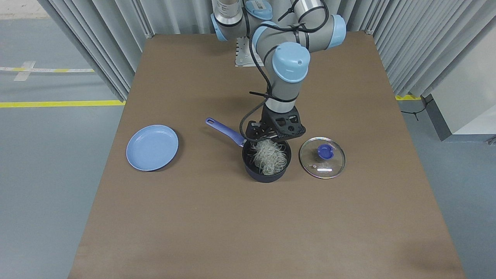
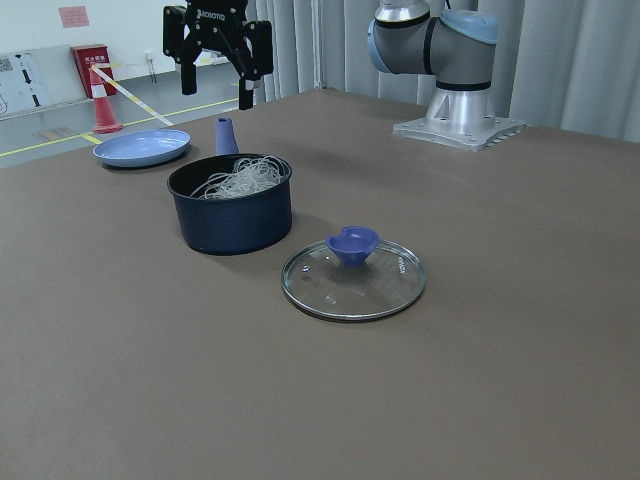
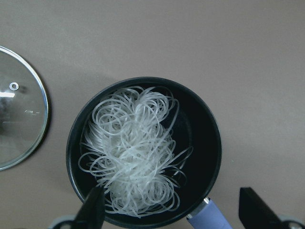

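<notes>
A dark pot [image 1: 251, 171] with a blue handle [image 1: 223, 129] holds a tangle of white noodles [image 1: 270, 157], also seen from above in the wrist view [image 3: 131, 150]. My gripper [image 2: 216, 80] stands open above and behind the pot in the left view, nothing between its fingers; in the front view the arm partly hides it. The glass lid [image 1: 314, 162] with a blue knob [image 1: 325, 151] lies on the table to the pot's right. A blue plate [image 1: 152, 147] sits on the left.
The brown table [image 1: 260, 223] has a clear front half and free room between plate and pot. The arm's base plate [image 2: 450, 134] is at the back; grey curtains line the rear.
</notes>
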